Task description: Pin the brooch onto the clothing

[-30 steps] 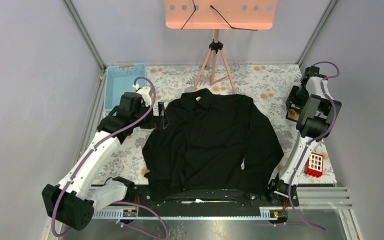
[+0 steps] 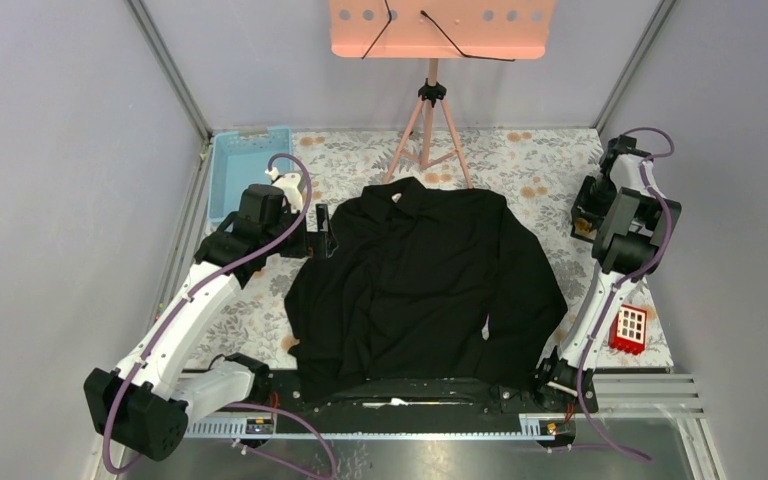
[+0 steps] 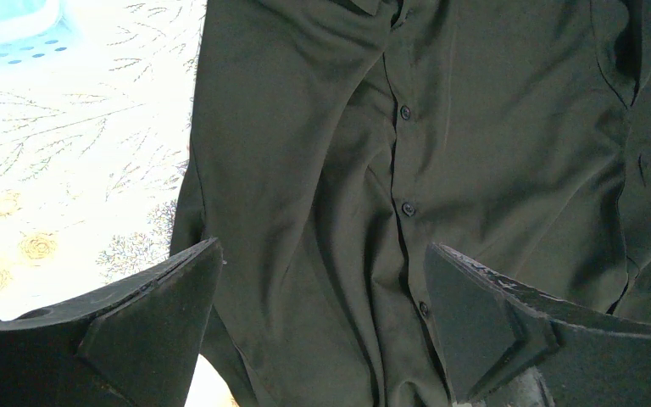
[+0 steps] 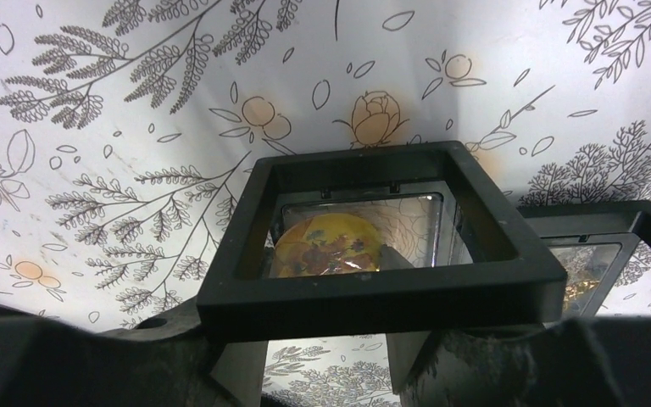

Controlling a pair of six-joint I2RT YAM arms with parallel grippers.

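Black clothing (image 2: 420, 290) lies spread over the middle of the table, its buttoned front showing in the left wrist view (image 3: 509, 153). My left gripper hangs open above its left side, with nothing between the fingers. At the table's right, my right gripper is at a dark square frame (image 4: 373, 309), with a round yellow patterned piece (image 4: 322, 237) between its fingertips. Its fingers stand part open on either side below that piece; whether they touch it is unclear. A second frame (image 4: 585, 219) with a small gold piece lies to the right.
A blue basket (image 2: 230, 170) stands at the back left, a pink stand (image 2: 440, 30) at the back middle, and a red grid-patterned object (image 2: 628, 345) at the front right. Patterned table surface is clear between the clothing and the frames.
The right arm's top has shifted very slightly in the top view. The left arm and clothing look the same.
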